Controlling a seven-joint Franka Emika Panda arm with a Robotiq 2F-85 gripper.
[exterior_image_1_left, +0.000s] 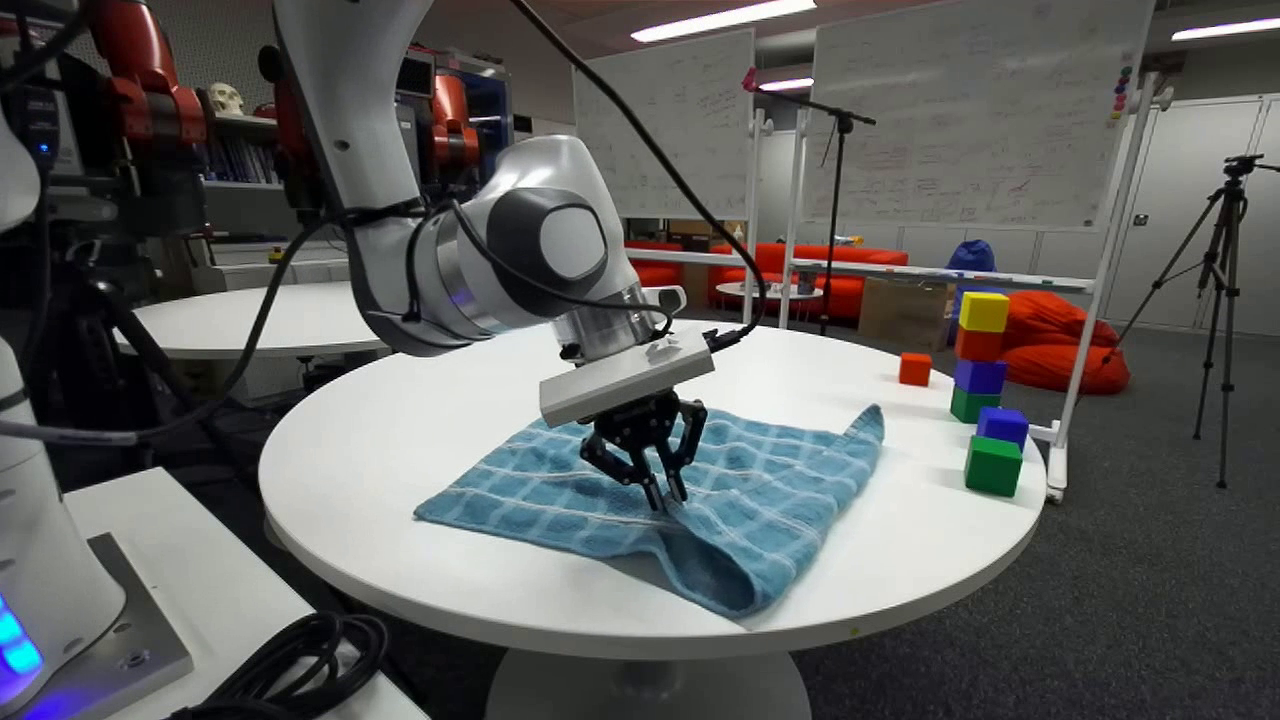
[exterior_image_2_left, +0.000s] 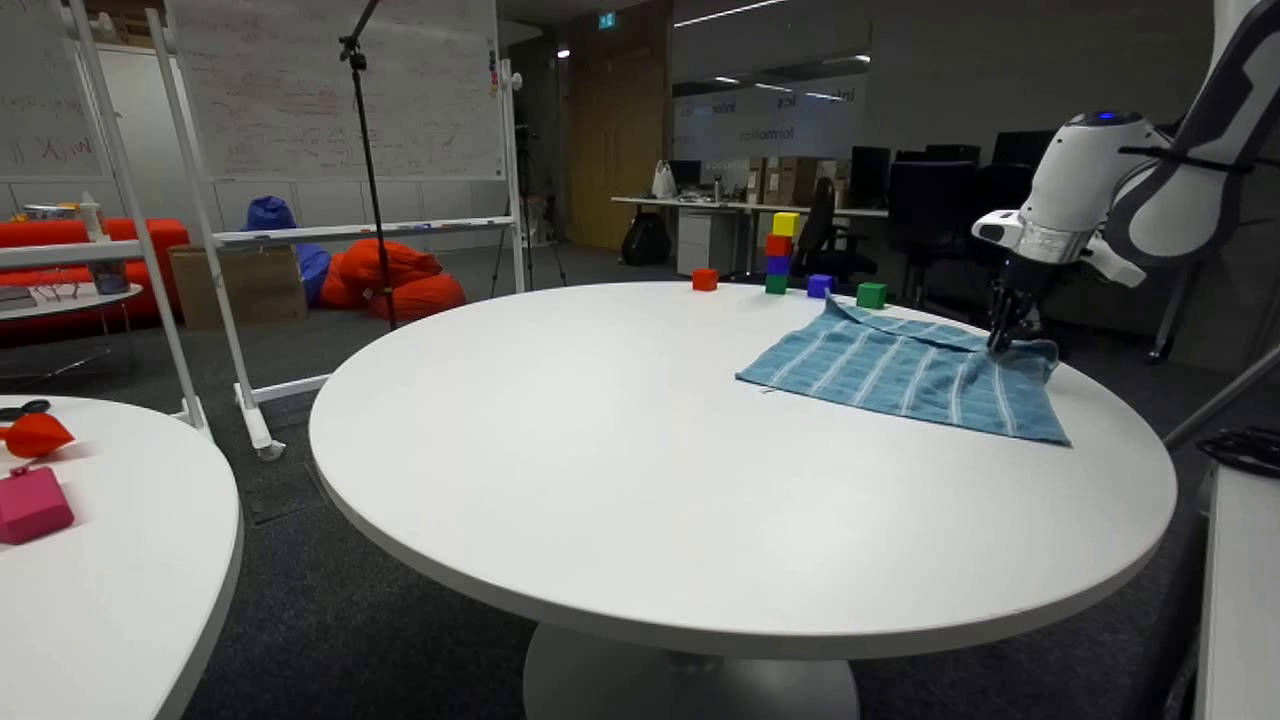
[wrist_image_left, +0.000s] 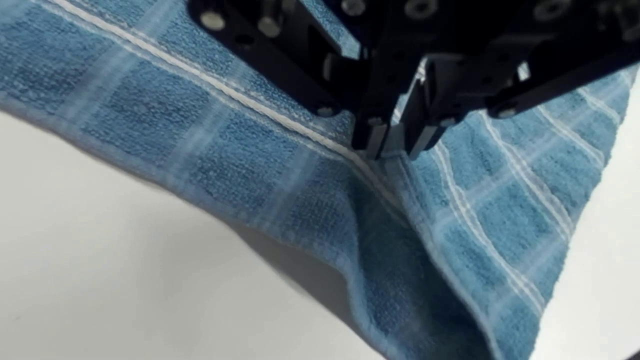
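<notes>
A blue towel with white stripes lies on the round white table, spread out with a fold raised along its near side. My gripper points down at that fold, its fingers closed on a pinch of the cloth. In the wrist view the towel bunches up between and below the fingertips, and a hollow pleat runs away from them. Seen from the other side, the gripper touches the towel near its far edge, close to the table's rim.
On the table's right side stand a tower of coloured blocks topped by a yellow block, a loose red block, a blue block and a green block. A wide part of the table is bare.
</notes>
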